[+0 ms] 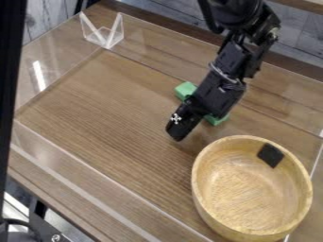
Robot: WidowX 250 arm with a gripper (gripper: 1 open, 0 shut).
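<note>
The black robot gripper (184, 121) reaches down from the upper right to just above the middle of the wooden table, left of a green object (212, 119) that is partly hidden behind it. Another bit of green shows above the fingers, near the arm. I cannot tell how far apart the fingertips are or whether anything is between them.
A round beige bowl (233, 203) with a black patch on its rim fills the lower right. A clear V-shaped plastic piece (104, 30) stands at the back left. The left and middle of the wooden table (94, 123) are clear.
</note>
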